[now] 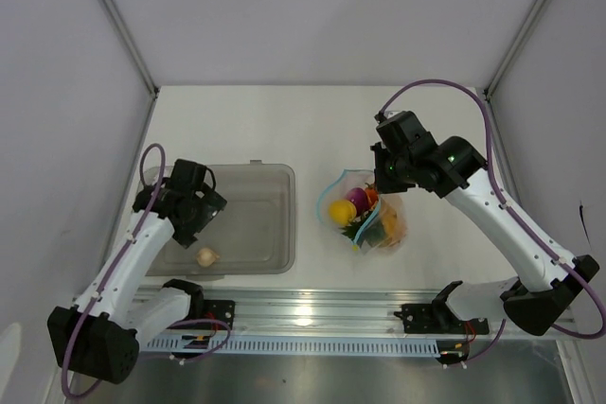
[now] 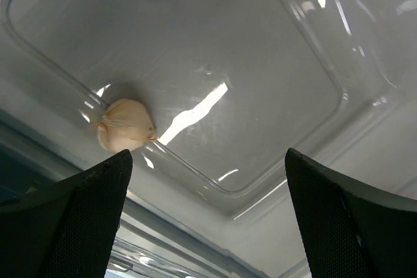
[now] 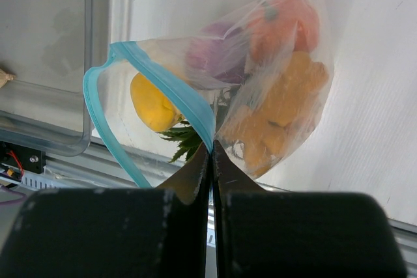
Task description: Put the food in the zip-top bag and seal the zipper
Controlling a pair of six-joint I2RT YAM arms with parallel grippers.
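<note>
In the top view, the clear zip top bag (image 1: 388, 226) lies with its blue-edged mouth spread. Inside are a yellow food piece (image 3: 152, 103) near the opening, a purple one (image 3: 218, 53), a red one (image 3: 283, 27), orange-brown pieces (image 3: 280, 112) and green leaves (image 3: 185, 139). My right gripper is shut on the blue zipper edge (image 3: 186, 99). One pale, onion-like piece (image 2: 125, 125) sits alone in the grey tray (image 1: 248, 219). Above that tray hangs my left gripper, open and empty, with the piece below and nearer its left finger (image 2: 91, 219).
White table (image 1: 260, 125) shows bare behind the tray and bag, and a strip lies clear between them. A metal rail (image 1: 303, 309) runs along the front edge. Grey walls (image 1: 57, 139) close off the sides.
</note>
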